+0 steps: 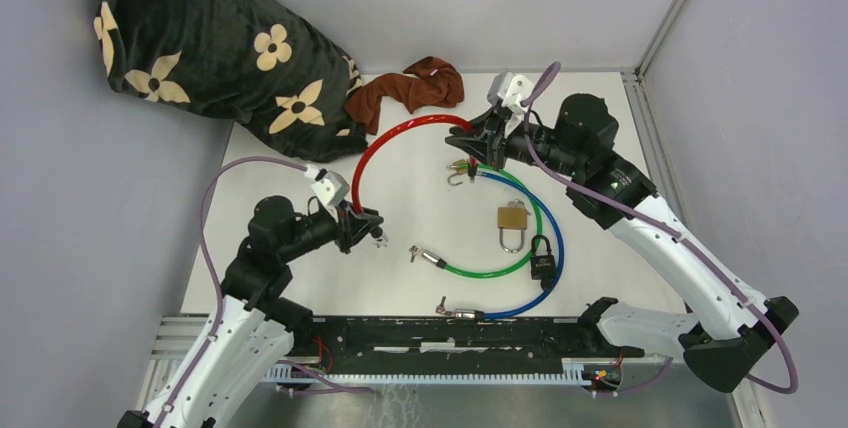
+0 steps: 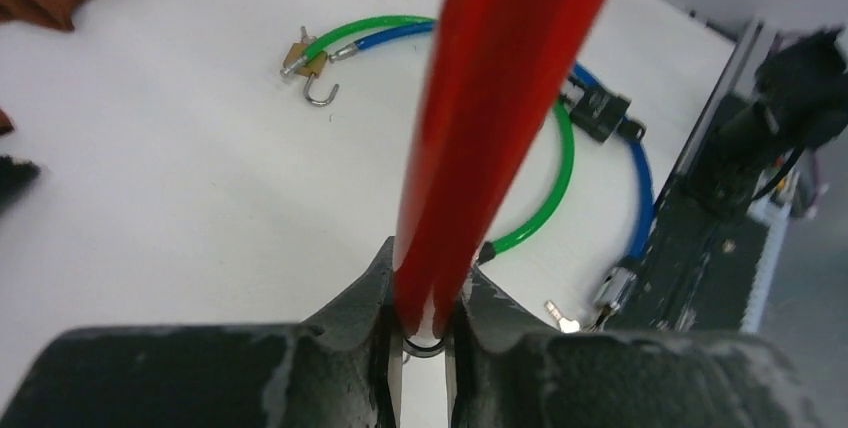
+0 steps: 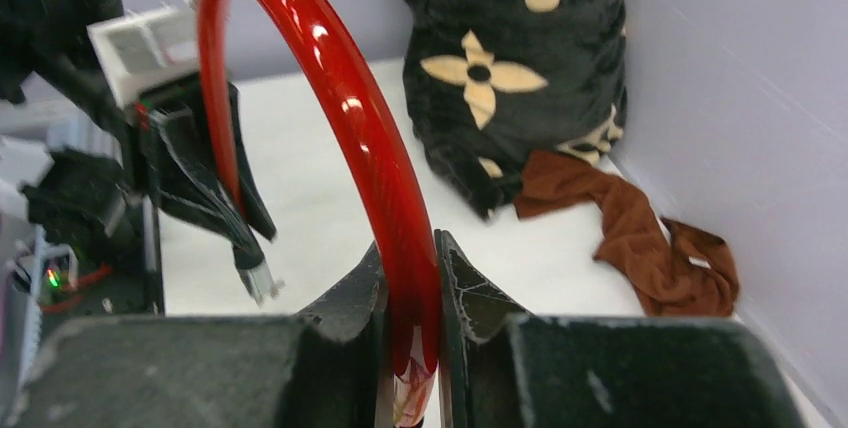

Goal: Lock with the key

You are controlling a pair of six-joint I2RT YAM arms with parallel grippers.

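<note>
A red cable lock [image 1: 400, 129] arches above the table between my two grippers. My right gripper [image 1: 468, 138] is shut on one end part of it; in the right wrist view the cable [image 3: 385, 178] runs up from between the fingers. My left gripper [image 1: 360, 228] has the other end part between its fingers, which stand close on both sides; whether they press on it does not show. A metal end [image 1: 379, 237] sticks out past the left fingers, and the right end shows below the right gripper. I cannot make out a key on the red lock.
On the table lie a green cable lock [image 1: 490, 274] and a blue cable lock [image 1: 530, 304], each with keys at its near end. A brass padlock [image 1: 512, 219] and a black padlock [image 1: 543, 267] lie nearby. A brown cloth [image 1: 412, 90] and a patterned cushion [image 1: 240, 53] are behind.
</note>
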